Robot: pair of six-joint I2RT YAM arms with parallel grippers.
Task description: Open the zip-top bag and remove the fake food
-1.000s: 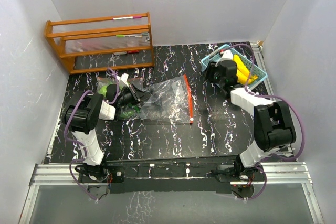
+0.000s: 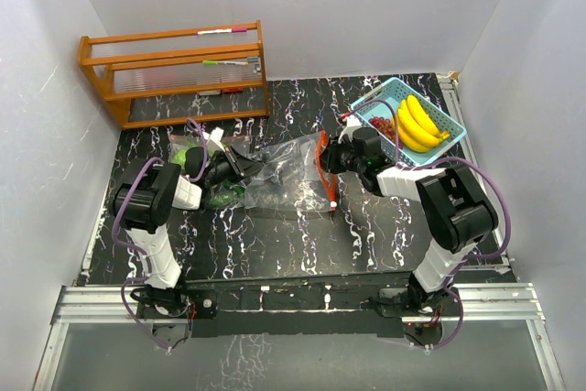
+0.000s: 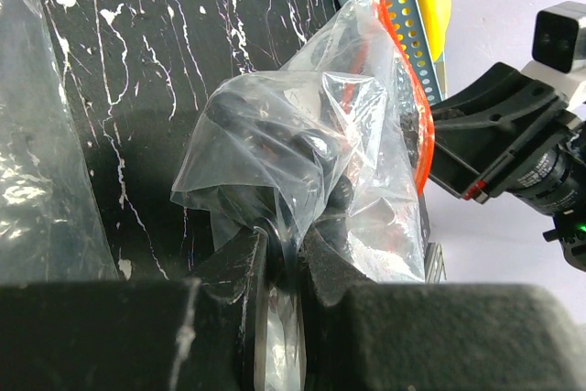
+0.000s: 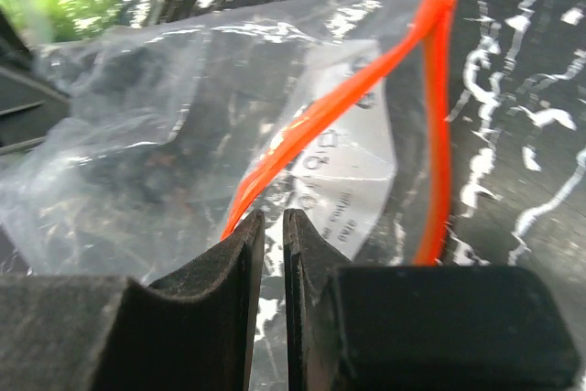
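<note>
A clear zip top bag (image 2: pixel 284 185) with an orange zip strip (image 4: pixel 316 121) lies on the dark table. Its strip parts into two lines in the right wrist view, with a gap between them. Bunched film of the bag (image 3: pixel 275 135) runs between the fingers of my left gripper, which is shut on it. Against the strip at the bag's right end, my right gripper is nearly shut, with only a sliver of gap; whether film lies in it is hard to tell. Green contents (image 2: pixel 222 195) show near the left gripper.
A blue basket (image 2: pixel 389 89) with bananas (image 2: pixel 419 124) and a red item stands at the back right. To the back left is a wooden rack (image 2: pixel 174 61). Bare table (image 2: pixel 275 258) lies in front of the bag.
My right gripper has moved left from beside the basket to the orange strip, which has changed from straight to bent leftward. The left arm has stayed in place.
</note>
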